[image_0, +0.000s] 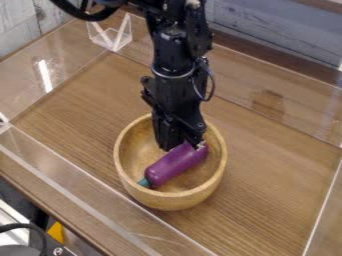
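Observation:
A yellow-tan bowl (142, 186) sits on the wooden table with a purple oblong object (174, 166), teal at one end, lying diagonally inside it. The black gripper (179, 139) hangs over the back part of the bowl, just above and behind the purple object's upper end. It appears shut, with nothing visible held; its fingertips are partly hard to make out against the bowl.
The wooden table (270, 150) is clear to the right and left of the bowl. A transparent object (110, 30) stands at the back left. Clear edging runs along the table's sides, and a pale wall is at the back left.

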